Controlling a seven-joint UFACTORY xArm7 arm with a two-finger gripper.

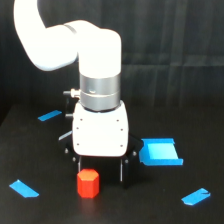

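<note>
A small red block (88,184) stands on the dark table near the front, left of centre. My gripper (101,173) hangs above and around that spot, pointing down under the white arm. Its two thin fingers stand well apart, so it is open. The block is at the left finger, in front of its lower end; whether the two touch cannot be made out. Bare dark table shows between the fingers, to the right of the block. The left fingertip is partly hidden by the block.
A blue-edged square with a pale centre (160,152) lies to the right of the gripper. Blue tape strips mark the table at the front left (24,188), back left (50,115) and front right (196,197). The front middle is clear.
</note>
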